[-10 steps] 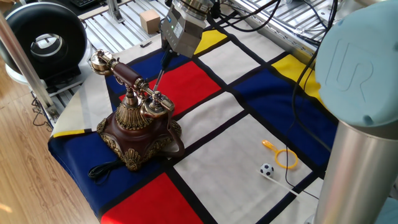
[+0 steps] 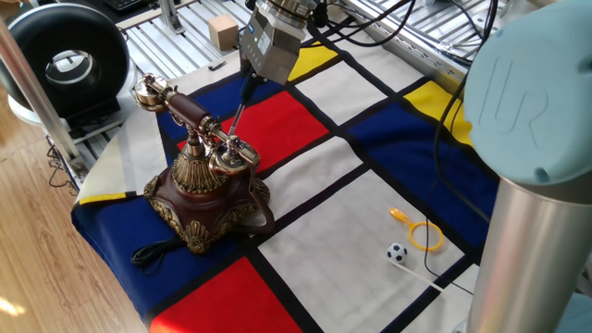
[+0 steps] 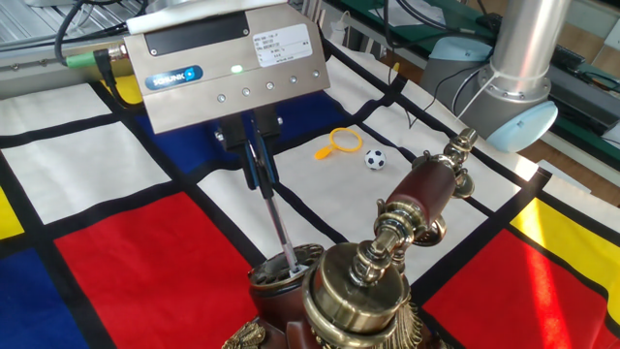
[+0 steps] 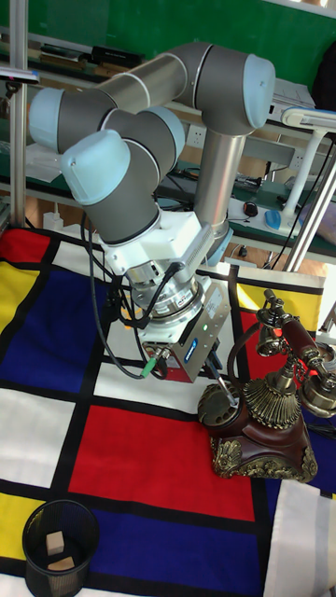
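Note:
An old-style telephone (image 2: 199,185), dark red-brown with brass ornament, stands upright on the patterned cloth; its handset (image 2: 190,113) lies across the cradle. My gripper (image 3: 260,190) hangs above the dial side, its black fingers close together around a thin silvery rod (image 3: 280,231). The rod slants down to the round dial (image 3: 288,264), and its lower end appears to touch the dial face. In exterior view 3 the rod's end is over the dial (image 4: 216,405) at the phone's left side. From exterior view 1 the dial is mostly hidden behind the handset and cradle.
A yellow ring toy (image 2: 425,235) and a small football (image 2: 397,252) lie on a white patch. A black mesh cup (image 4: 60,549) holding wooden blocks stands at the table's near left. Cables hang beside the arm. Much of the cloth is clear.
The arm's blue joint cover has shifted slightly left in exterior view 1. The gripper and rod stay nearly in place at the dial; the telephone has not moved.

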